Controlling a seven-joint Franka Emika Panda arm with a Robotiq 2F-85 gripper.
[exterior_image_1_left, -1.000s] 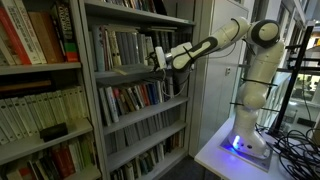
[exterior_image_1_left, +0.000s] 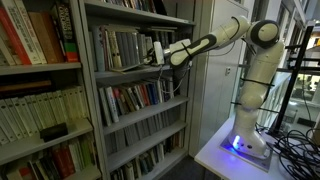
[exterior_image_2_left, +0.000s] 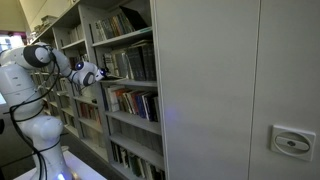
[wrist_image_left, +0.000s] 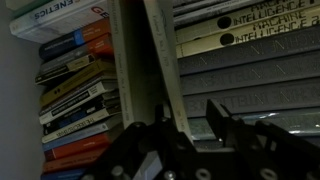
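Observation:
My gripper is partly open in the wrist view, its dark fingers apart at the lower middle. A pale narrow strip (wrist_image_left: 167, 55) runs down toward the gap between them; whether the fingers touch it cannot be told. Right of the strip is a row of thick grey books (wrist_image_left: 250, 85) with their spines facing out. In exterior view 1 the gripper (exterior_image_1_left: 158, 60) is at the front of the upper bookshelf, near a small whitish upright item (exterior_image_1_left: 157, 51). From the other side, the gripper (exterior_image_2_left: 101, 75) is small and dark against the books.
Shelves (exterior_image_1_left: 130, 72) full of books stand close around the hand. Another shelf level with stacked books (wrist_image_left: 85, 100) shows at the left of the wrist view. A white table (exterior_image_1_left: 228, 160) holds the arm's base, and open floor lies between table and shelves.
Only a slight shift of the hand and forearm at the shelf shows over the last second. The books around it look unmoved.

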